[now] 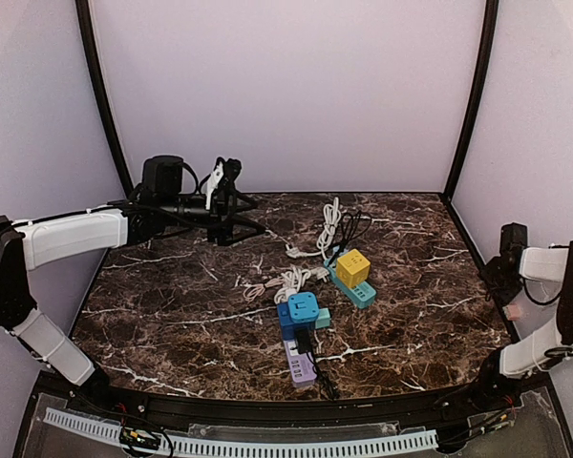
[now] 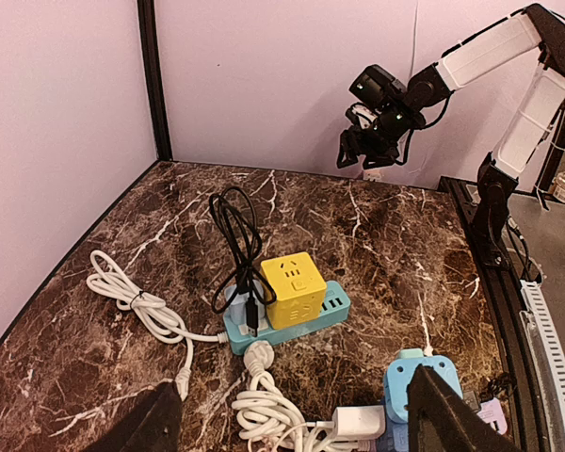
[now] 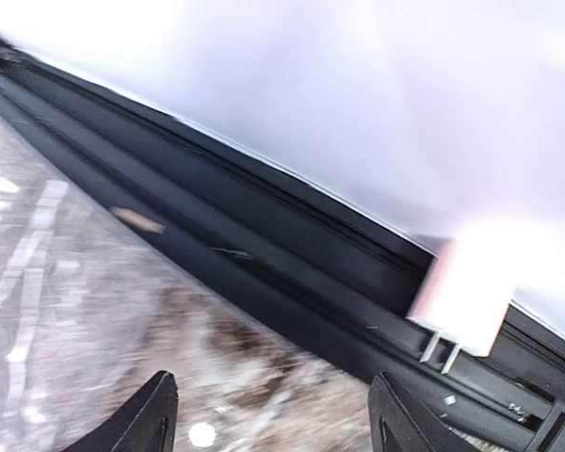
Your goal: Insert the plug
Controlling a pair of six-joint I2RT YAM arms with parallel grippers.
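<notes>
A white two-pin plug [image 3: 464, 287] lies at the black frame channel by the right wall, in front of my right gripper; its fingers stand apart at the bottom of that wrist view, and whether they hold anything is unclear. My left gripper [image 1: 248, 218] hangs open above the back-left of the table. In the middle are a teal strip [image 2: 335, 304] with a yellow cube socket [image 2: 292, 287], a blue cube socket [image 1: 304, 306] and a lilac strip [image 1: 300, 363].
White coiled cables [image 2: 268, 411] and a black cable [image 2: 235, 235] lie around the strips. The table's [image 1: 420, 324] left and right areas are otherwise clear; walls border it at back and sides.
</notes>
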